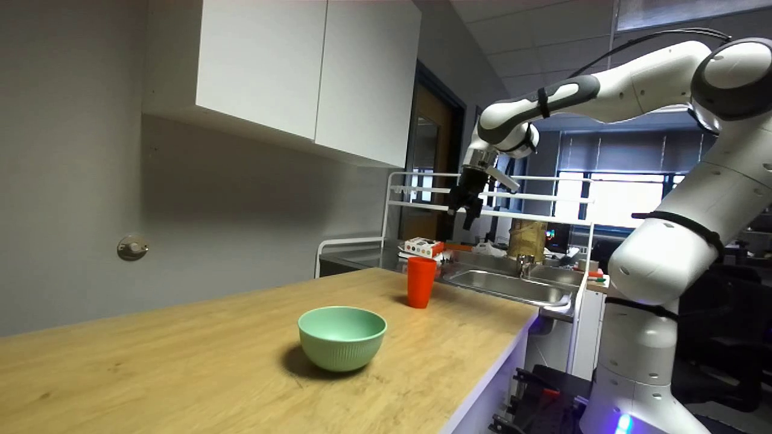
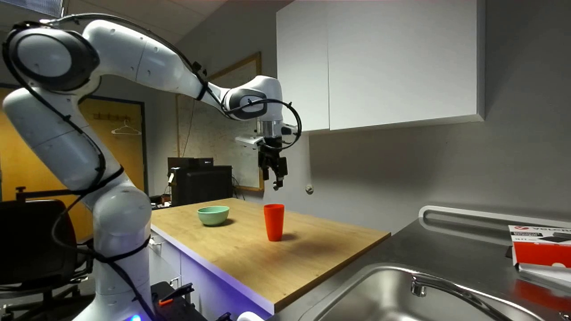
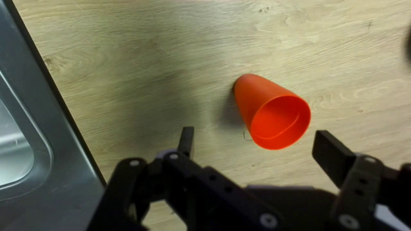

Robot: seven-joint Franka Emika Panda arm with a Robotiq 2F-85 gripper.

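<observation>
An orange-red cup [image 1: 421, 283] stands upright near the sink end of the wooden counter. In the wrist view the same cup [image 3: 274, 113] shows its empty inside, apart from my fingers. My gripper [image 2: 275, 184] hangs well above the counter, open and pointing down, with nothing between its fingers. The gripper [image 1: 463, 217] appears above the level of the cup in the other exterior view too. A pale green bowl [image 1: 341, 340] rests on the counter, further from the sink than the cup; it looks empty.
A steel sink [image 2: 374, 291] with a faucet [image 2: 455, 294] adjoins the counter [image 2: 321, 251]. White cabinets [image 2: 401, 64] hang on the wall above. A red and white box [image 2: 540, 248] lies beside the sink. Much of the wooden top is bare.
</observation>
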